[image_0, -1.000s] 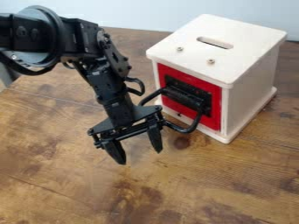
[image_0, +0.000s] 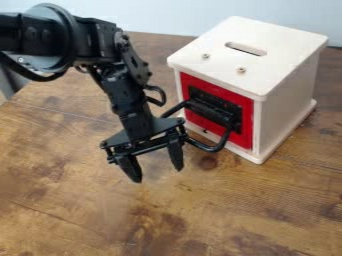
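Observation:
My black gripper (image_0: 154, 162) hangs in front of a pale wooden box, low over the brown table, fingers pointing down and apart, with nothing visible between them. The box (image_0: 283, 95) has a slotted top and a red front panel (image_0: 194, 77) carrying a black latch-like fitting (image_0: 213, 108). A black looped handle or tube (image_0: 218, 140) comes down from that fitting toward the gripper; whether it touches the gripper I cannot tell.
The wooden tabletop (image_0: 94, 220) is bare in the foreground and to the right. The arm reaches in from the upper left. A white surface shows beyond the table's back edge.
Over the last second the arm has shifted slightly, the gripper dropping or turning a little. The box looks unmoved.

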